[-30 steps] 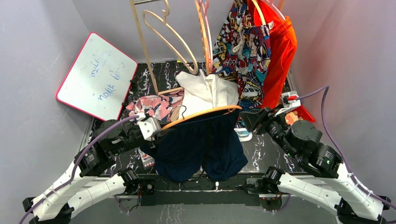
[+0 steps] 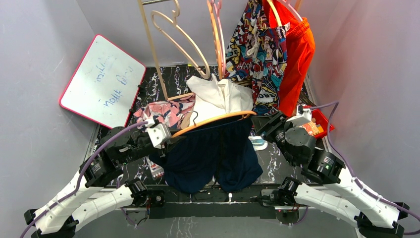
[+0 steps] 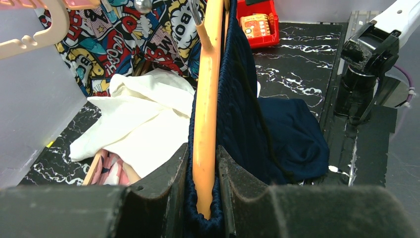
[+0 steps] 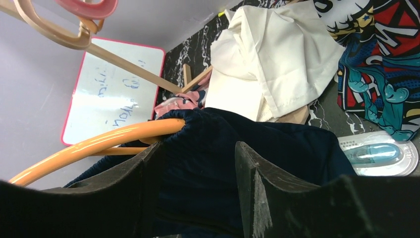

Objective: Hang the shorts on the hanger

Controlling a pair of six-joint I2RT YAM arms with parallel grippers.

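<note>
The navy shorts (image 2: 208, 158) hang from an orange hanger (image 2: 218, 117), the hanger lying inside their waistband. My left gripper (image 2: 166, 141) is shut on the hanger and waistband at the left end; the left wrist view shows both between its fingers. In the right wrist view the hanger's right end (image 4: 163, 126) is tucked in the gathered waistband (image 4: 195, 124). My right gripper stands open just by that end, with the navy cloth seen behind its fingers.
Behind are a wooden rack with spare hangers (image 2: 193, 44), patterned shorts (image 2: 252, 49), red shorts (image 2: 294, 64) and white cloth (image 2: 220, 94). A whiteboard (image 2: 101, 74) stands left, a red tray (image 2: 322, 119) right.
My right gripper has moved down and toward the back, closer to the hanger's right end. The left gripper, hanger and shorts look unchanged.
</note>
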